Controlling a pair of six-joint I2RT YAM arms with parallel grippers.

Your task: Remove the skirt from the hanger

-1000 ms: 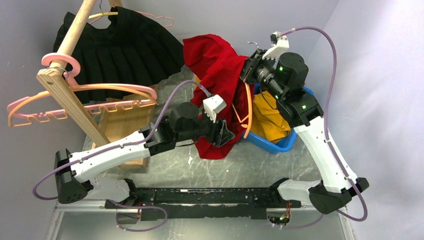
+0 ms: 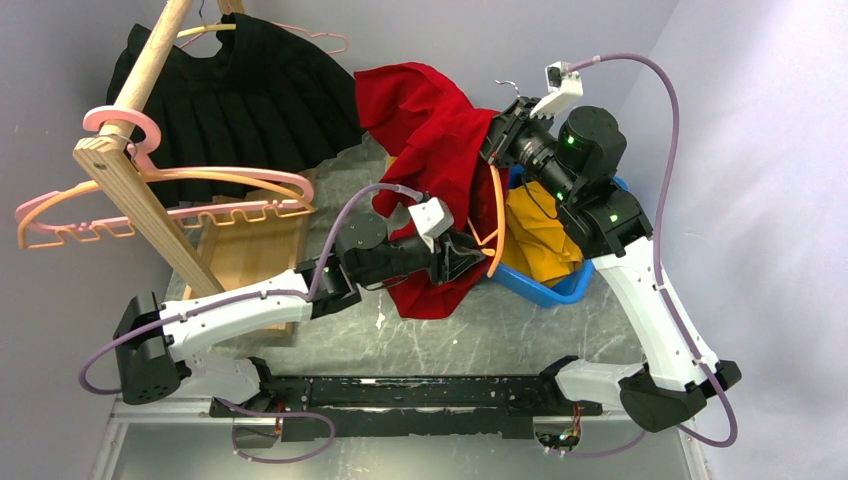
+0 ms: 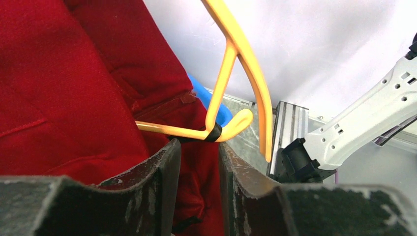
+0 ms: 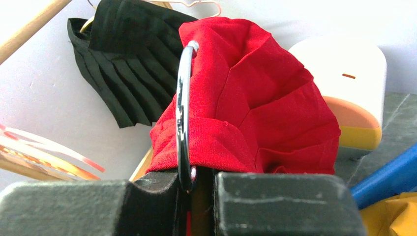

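Note:
An orange hanger [image 2: 499, 212] with a silver hook [image 4: 183, 113] is held near its neck by my right gripper [image 2: 497, 148], which is shut on it. The red skirt [image 2: 425, 130] hangs from this hanger, draped to its left and below. Low on the hanger, my left gripper stands part open just below the bottom bar, near a black band [image 3: 214, 132] by the curled end. Red cloth shows behind the gap between its fingers; nothing is clearly clamped there. From above, the left fingertips are close to the hanger's lower end.
Left stands a wooden rack [image 2: 150, 200] with a black skirt [image 2: 250, 100] and empty pink and orange hangers [image 2: 230, 178]. Beneath the right arm sits a blue bin [image 2: 545, 293] holding yellow cloth [image 2: 540, 230]. The front floor strip is clear.
My left gripper has moved right, up to the hanger's lower end. The red skirt's upper part has shifted slightly left; the right arm has barely moved.

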